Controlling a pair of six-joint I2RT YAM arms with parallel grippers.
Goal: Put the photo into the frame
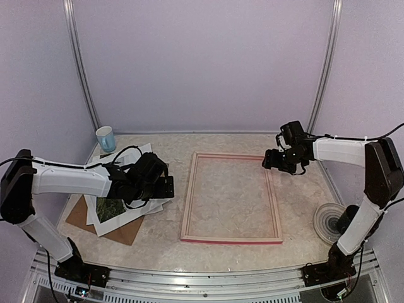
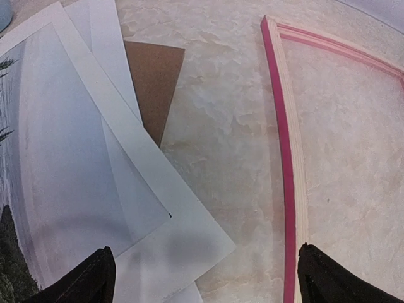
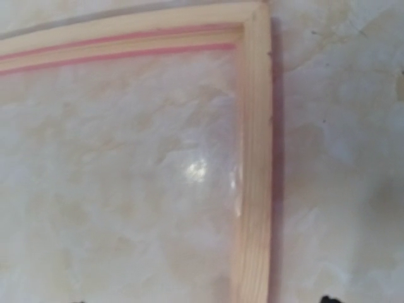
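Note:
The photo (image 1: 108,208), green at one end and bordered in white, lies in a stack of white sheets at the left; in the left wrist view the photo (image 2: 69,170) shows its pale part. Above the stack's right edge hangs my left gripper (image 1: 166,187), its fingers (image 2: 85,278) wide apart and nothing between them. The empty wooden frame (image 1: 187,208), pink on its sides, lies flat in the middle with a clear pane inside. Over its far right corner is my right gripper (image 1: 270,160); only its separated fingertips (image 3: 329,300) show in its wrist view, with the frame's rail (image 3: 255,145) between and below them.
A brown board (image 1: 130,232) sticks out from under the sheets. A light blue mug (image 1: 106,139) stands at the back left, and a round ribbed object (image 1: 327,222) lies at the right. Bare table separates the stack from the frame.

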